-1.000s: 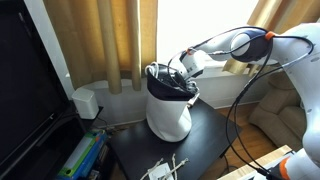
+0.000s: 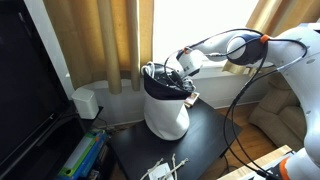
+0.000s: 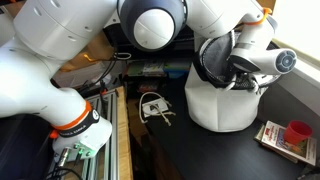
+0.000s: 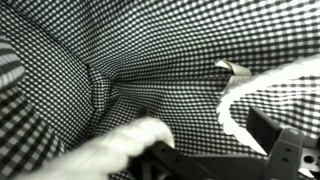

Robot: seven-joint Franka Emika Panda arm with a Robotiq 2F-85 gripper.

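Observation:
A white bag or basket (image 2: 166, 118) with a dark checked lining stands on the black table. In exterior view 2, its white side (image 3: 222, 106) faces the camera, below a dark rim. My gripper is down at the mouth of the bag; the exterior views largely hide its fingers. The wrist view looks into the black-and-white checked lining (image 4: 165, 65). There the fingers stand apart, open, with lining visible between them. A thick white rope handle (image 4: 238, 100) curves close by the right finger, and another blurred white strand (image 4: 115, 147) passes by the left one.
A red cup (image 3: 297, 132) stands on a stack of books (image 3: 283, 142) near the window. White cords and a small white item (image 3: 154, 105) lie on the other side of the bag. The black tabletop (image 3: 190, 150) in front is clear.
The upper part of the bag has shifted slightly to the left in exterior view 1, and its rim sits a little differently. The arm has barely moved.

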